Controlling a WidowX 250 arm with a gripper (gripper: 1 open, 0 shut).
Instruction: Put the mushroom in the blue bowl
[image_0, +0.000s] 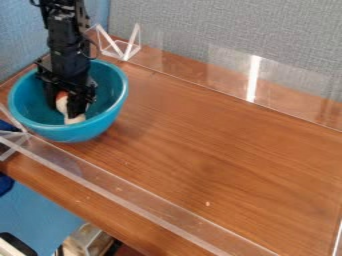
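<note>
The blue bowl (112, 105) stands at the left end of the wooden table. Low inside it is the mushroom (74, 119), with a pale stem and a reddish-brown cap partly hidden by the black fingers. My gripper (71, 106) reaches down into the bowl from above, its fingers around the mushroom. Whether they press on it or stand slightly apart from it cannot be made out.
Bare table (221, 150) stretches to the right of the bowl. Clear low walls run along the table's edges, and a white bracket (119, 43) stands behind the bowl. The grey partition (234, 30) closes off the back.
</note>
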